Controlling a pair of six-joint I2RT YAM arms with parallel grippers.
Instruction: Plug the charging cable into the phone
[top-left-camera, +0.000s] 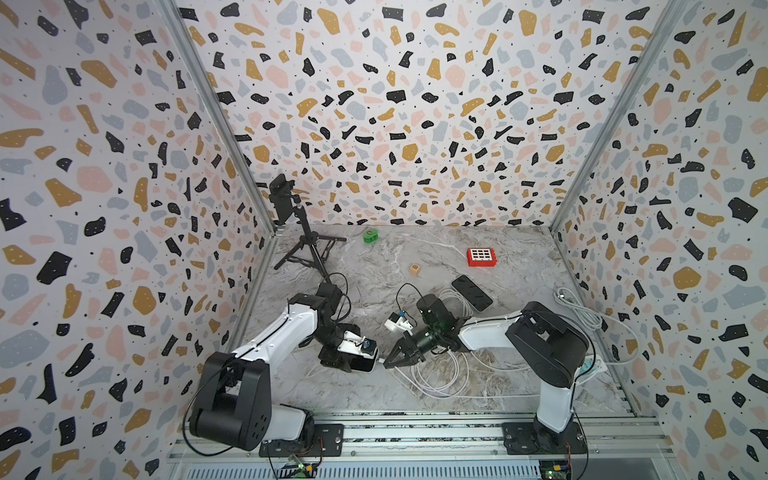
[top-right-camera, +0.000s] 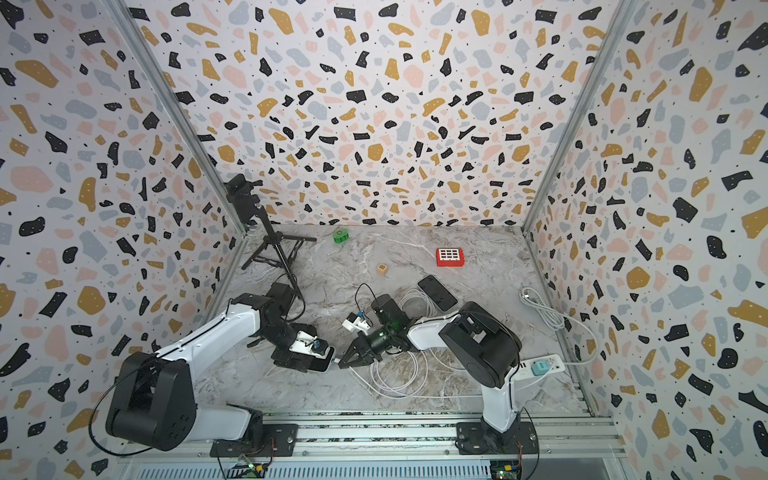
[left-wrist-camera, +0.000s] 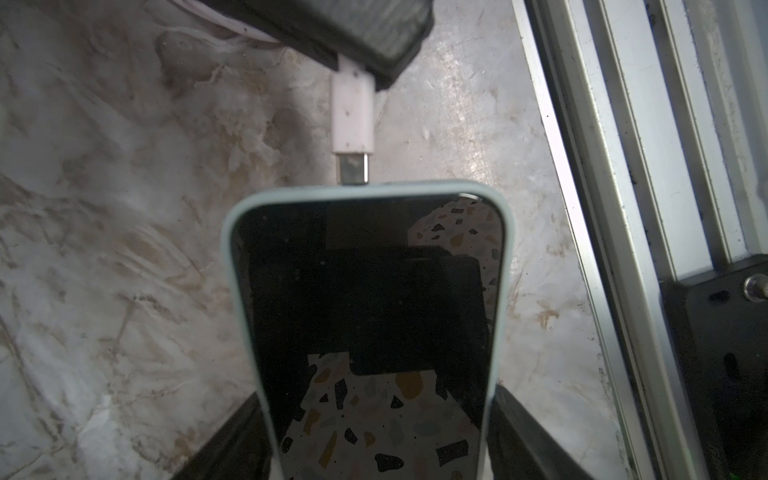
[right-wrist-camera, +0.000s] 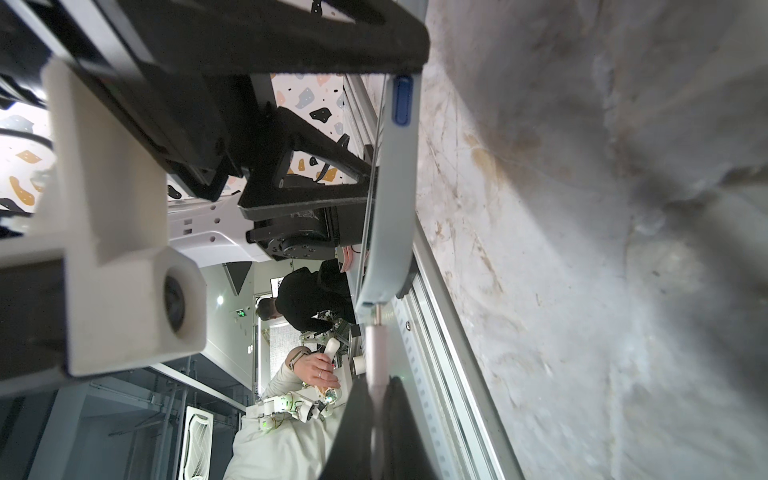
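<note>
A black-screened phone in a pale green case (left-wrist-camera: 368, 304) is gripped along its sides by my left gripper, just above the table. My right gripper is shut on the white charging plug (right-wrist-camera: 376, 348) of the cable. In the left wrist view the plug (left-wrist-camera: 353, 112) points at the middle of the phone's end, with its metal tip (left-wrist-camera: 353, 168) partly showing between the plug body and the case edge. From the right wrist view, that tip meets the phone's end (right-wrist-camera: 388, 276) near the port. How deep it sits, I cannot tell.
White cable loops (top-left-camera: 448, 384) lie under and around my right arm. A second dark phone (top-left-camera: 472, 293), a red box (top-left-camera: 481, 257), a small tan cube (top-left-camera: 415, 269) and a green block (top-left-camera: 370, 236) are farther back. A black tripod (top-left-camera: 309, 238) stands at back left.
</note>
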